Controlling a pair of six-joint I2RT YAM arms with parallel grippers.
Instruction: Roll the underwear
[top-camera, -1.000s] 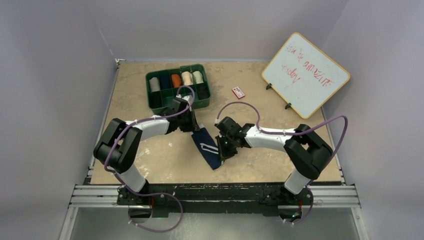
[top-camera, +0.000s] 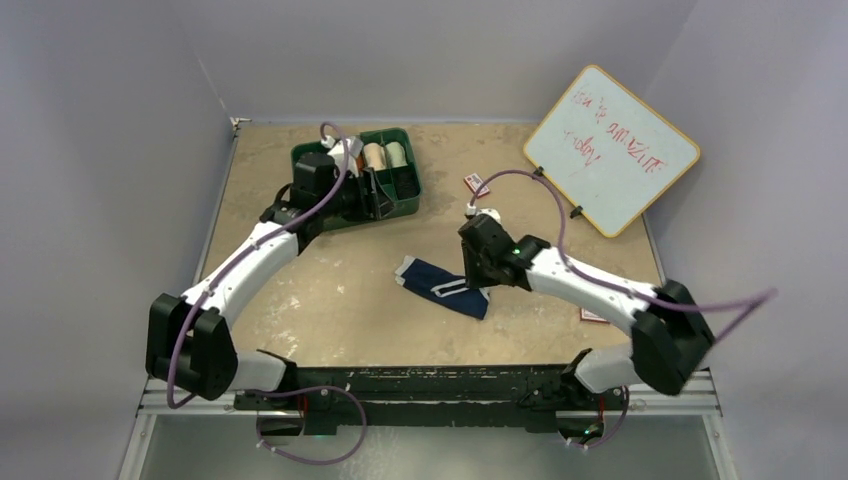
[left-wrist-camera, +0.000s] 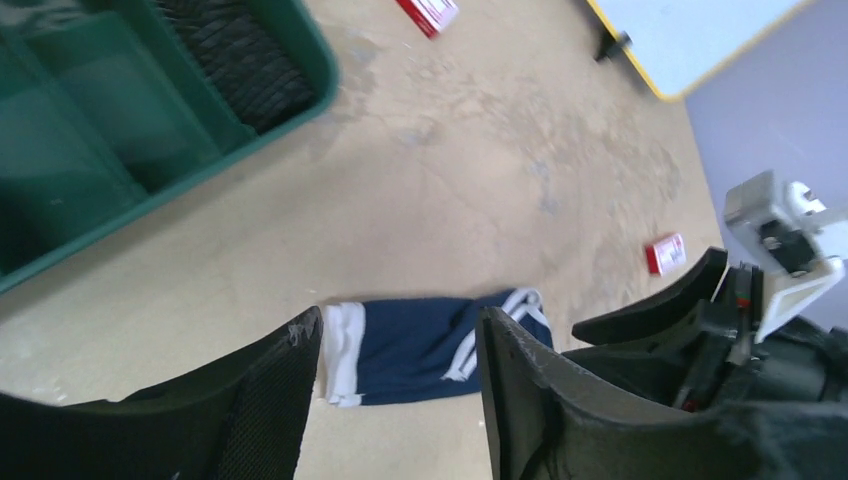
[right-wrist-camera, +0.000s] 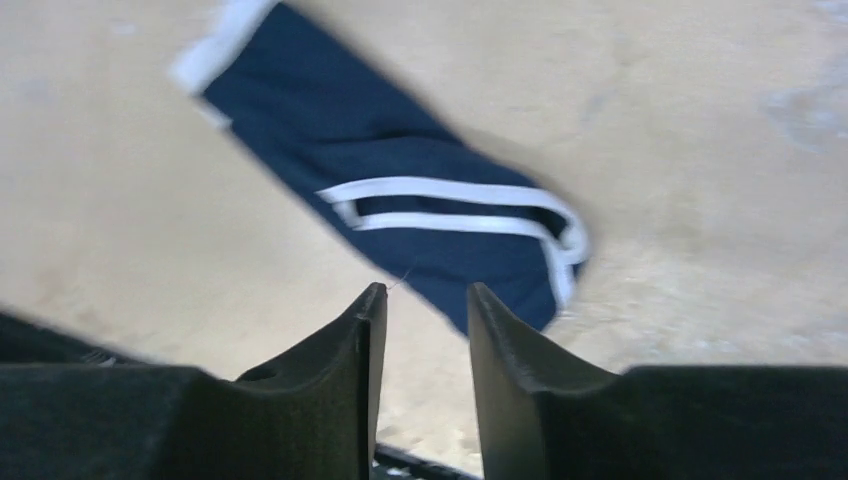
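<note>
The dark navy underwear (top-camera: 440, 284) lies on the table as a long folded strip. Its left end has a white edge, and a pair of white stripes crosses the part towards the right. My left gripper is open and empty, raised beside the green box and away from the cloth. In the right wrist view my right gripper also has its fingers parted, with nothing between them. It hovers above the underwear's right end, hiding part of it in the top view.
A green divided box (top-camera: 405, 208) with rolled cloths stands at the back left, partly behind my left arm. A small red-and-white box (top-camera: 477, 185) lies at the back. The whiteboard (top-camera: 615, 150) leans at the back right. Bare table surrounds the underwear.
The left gripper has risen away from the cloth's white end towards the green box. My right arm has lifted and shifted right. The underwear has turned and slid rightward.
</note>
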